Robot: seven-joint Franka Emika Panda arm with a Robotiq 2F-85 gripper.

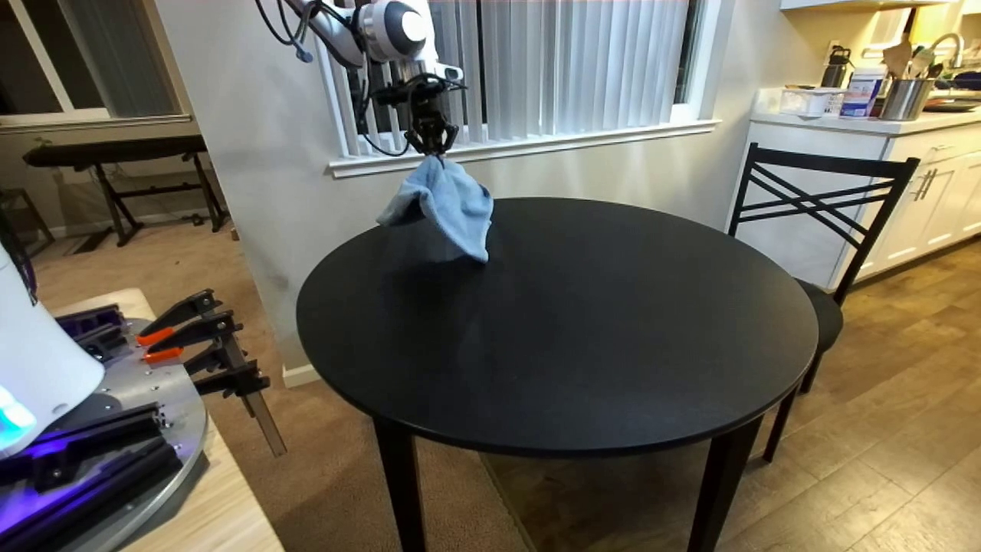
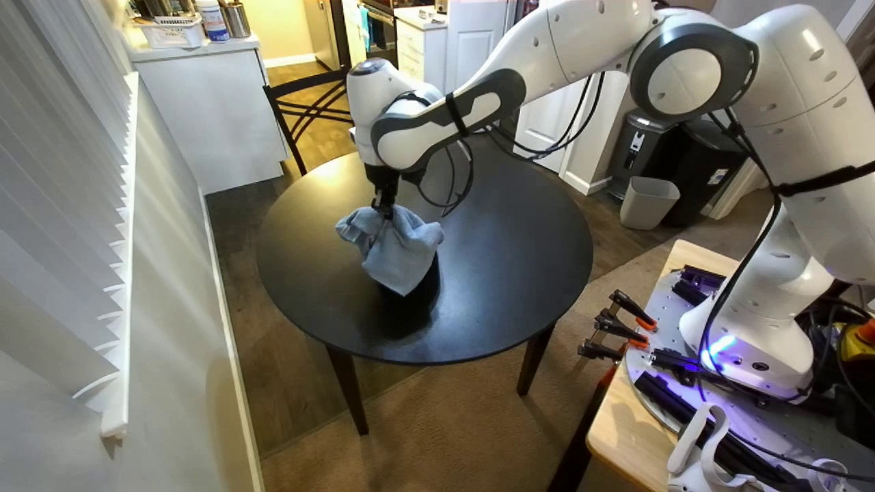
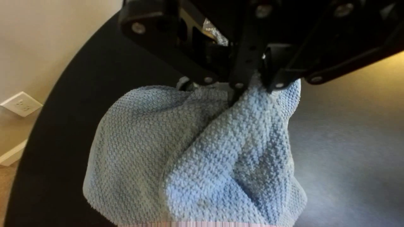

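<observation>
A light blue textured cloth (image 1: 452, 204) hangs in folds from my gripper (image 1: 439, 152), above the back left part of the round black table. In the wrist view the gripper is shut on a pinched fold, and the cloth (image 3: 212, 162) spreads out below the black fingers. From the other side, the cloth (image 2: 395, 246) drapes down with a dark shadow under it on the tabletop (image 2: 508, 246). Whether its lowest corner touches the table is hard to tell.
Apart from the cloth, the tabletop is bare. A black chair (image 1: 818, 202) stands at the table's right. The wall and window sill (image 1: 552, 146) lie close behind the arm. Black clamps (image 1: 207, 340) stick out from the robot's base stand at the left.
</observation>
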